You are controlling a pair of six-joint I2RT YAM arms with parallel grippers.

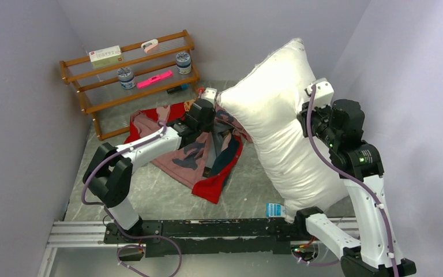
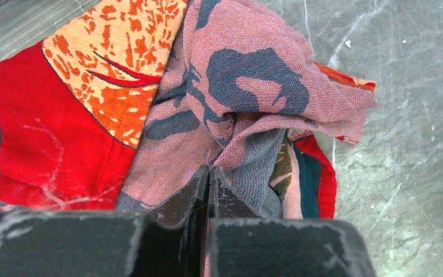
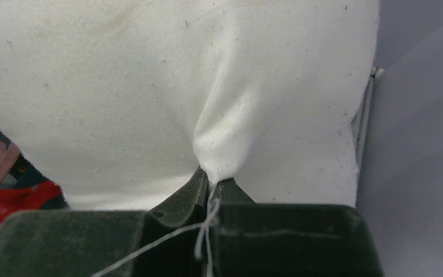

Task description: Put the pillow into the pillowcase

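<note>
The big white pillow is held up on the right side of the top view, its lower end near the front edge. My right gripper is shut on a pinched fold of its white cloth. On the floor at the left lies the patterned pillowcase, pink, red and orange with dark shapes, rumpled and partly folded over. My left gripper is shut on a fold of its pink cloth, beside a gathered part showing grey and dark green layers. The left forearm covers part of the case from above.
A wooden rack holding cans, a box and a pink item stands at the back left. A small blue-and-white packet lies by the pillow's lower end. Grey floor is bare at the front left.
</note>
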